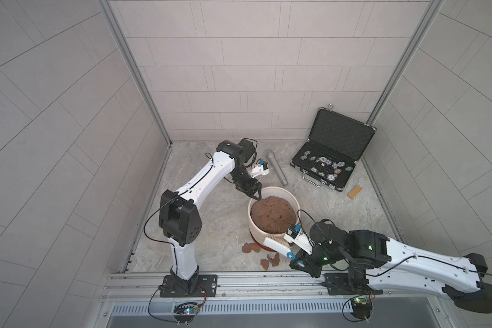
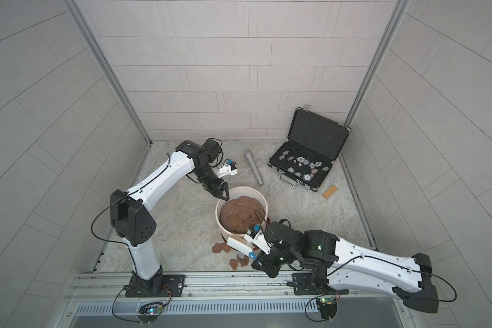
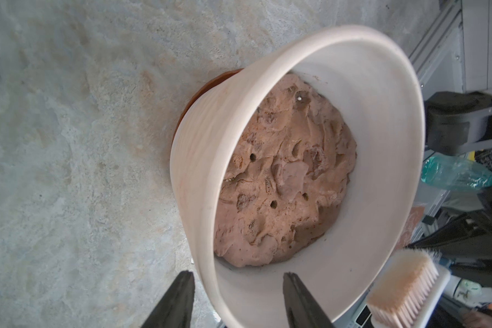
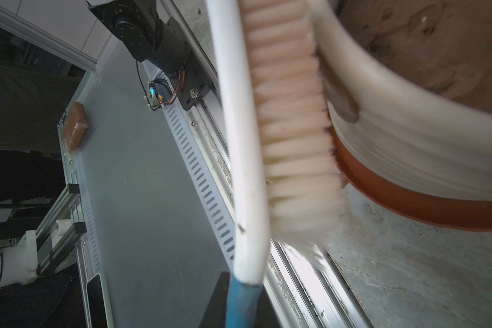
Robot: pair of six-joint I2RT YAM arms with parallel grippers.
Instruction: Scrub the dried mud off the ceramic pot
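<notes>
The cream ceramic pot (image 3: 194, 164), filled with brown soil (image 1: 273, 214), stands upright on a terracotta saucer (image 4: 415, 206). A brown mud patch (image 4: 337, 94) shows on its outer wall near the rim. My right gripper is shut on the blue handle of a white scrub brush (image 4: 236, 142). The bristles (image 4: 295, 125) face the pot's front wall by the mud patch; whether they touch it I cannot tell. At the far left rim, my left gripper is partly open, its two fingertips apart around or above the rim, with contact unclear.
Several brown shards (image 1: 264, 264) lie before the pot. Behind it is a grey microphone-like object (image 1: 277, 167). An open black case (image 1: 325, 164) and a tan block (image 1: 354, 192) occupy the back right. The floor left of the pot is free.
</notes>
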